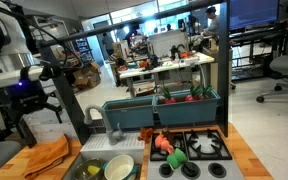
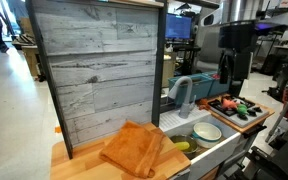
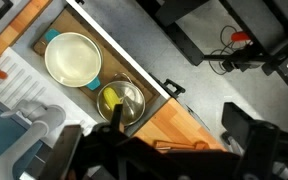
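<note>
My gripper (image 1: pixel 42 126) hangs open in the air at the left of exterior view 1, above the counter and touching nothing. Exterior view 2 has the gripper (image 2: pixel 232 77) high on the right, near the sink side. In the wrist view its dark fingers are spread wide, the gap empty. Below lie a white bowl (image 3: pixel 72 60) and a metal pot (image 3: pixel 132 104) holding something yellow (image 3: pixel 111 98), both in the sink area. An orange cloth (image 2: pixel 134 148) is spread on the wooden counter; only an orange edge of it shows in the wrist view.
A grey faucet (image 1: pixel 96 118) rises behind the sink. To the right is a stove (image 1: pixel 192 165) bearing a green item (image 1: pixel 177 158) and red ones. Blue bins (image 1: pixel 187 108) line the back. A black post (image 2: pixel 162 60) and white plank wall (image 2: pixel 104 80) border the cloth's side.
</note>
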